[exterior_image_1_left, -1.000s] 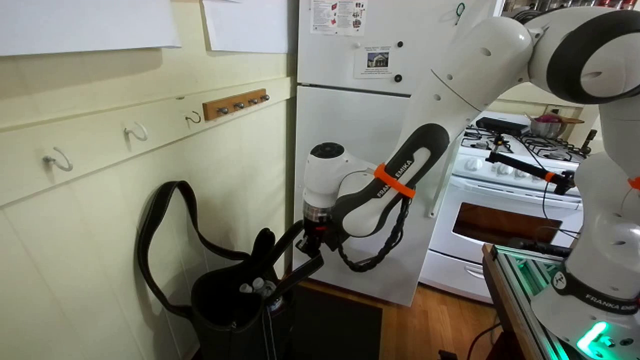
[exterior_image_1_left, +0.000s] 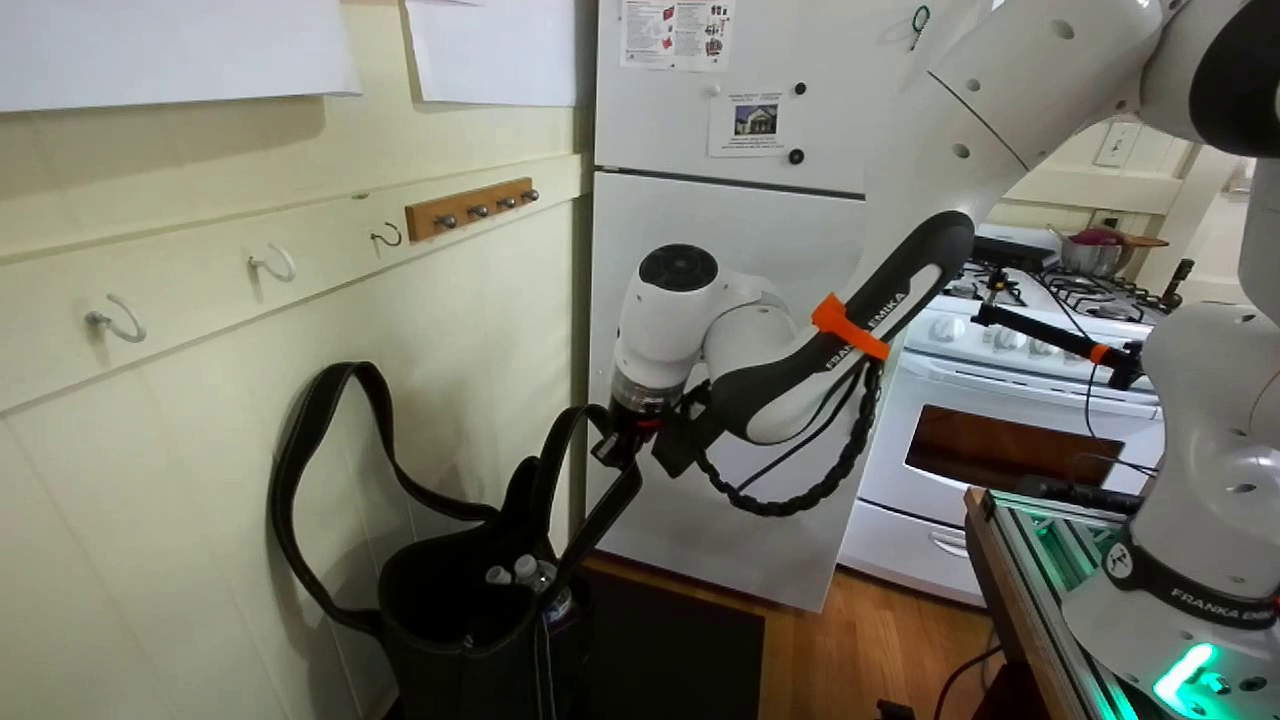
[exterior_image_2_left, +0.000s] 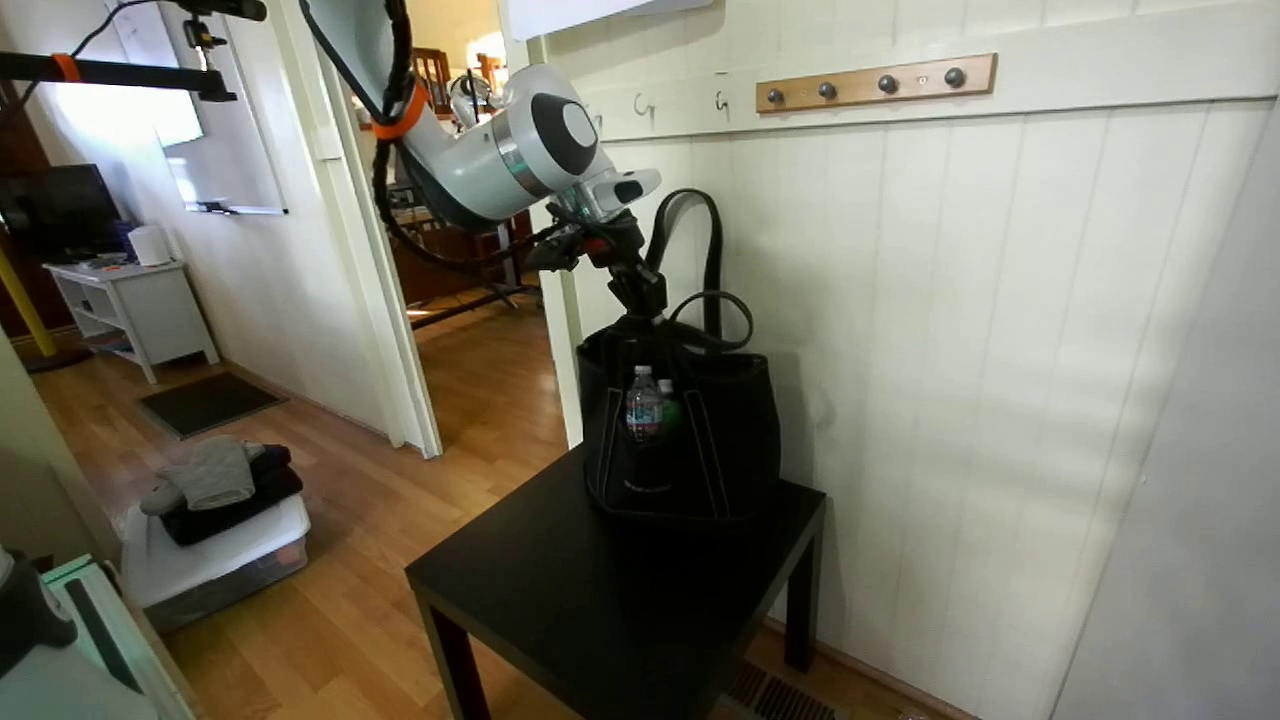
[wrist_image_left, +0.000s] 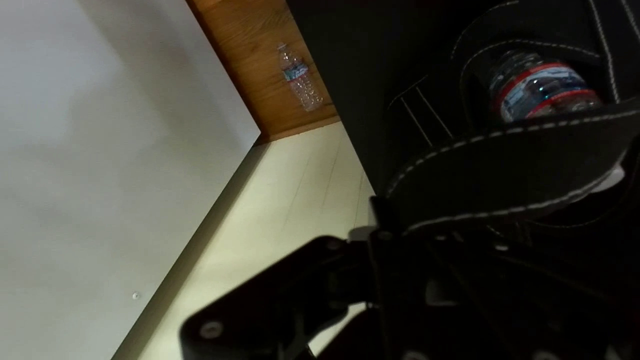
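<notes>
A black tote bag (exterior_image_2_left: 684, 444) stands on the small black table (exterior_image_2_left: 540, 576) against the panelled wall, with bottles (exterior_image_1_left: 528, 570) in its pockets. My gripper (exterior_image_1_left: 620, 446) is shut on one of the bag's straps (exterior_image_1_left: 608, 510), pulling that loop up above the opening. The other strap (exterior_image_1_left: 318, 414) stands up by the wall, free of the gripper. In the wrist view the black strap (wrist_image_left: 516, 171) runs into the dark fingers, and a bottle with a red-edged label (wrist_image_left: 543, 90) shows in a pocket below. The fingertips are hard to make out there.
White hooks (exterior_image_1_left: 274, 264), a small dark hook (exterior_image_1_left: 386, 235) and a wooden rack with knobs (exterior_image_1_left: 474, 208) line the wall above the bag. The fridge (exterior_image_1_left: 720, 276) stands close behind the gripper. An empty bottle (wrist_image_left: 300, 78) lies on the floor.
My gripper has risen a little, drawing the held strap higher and tauter. The arm's elbow and forearm have shifted to the right. The bag's body has barely moved.
</notes>
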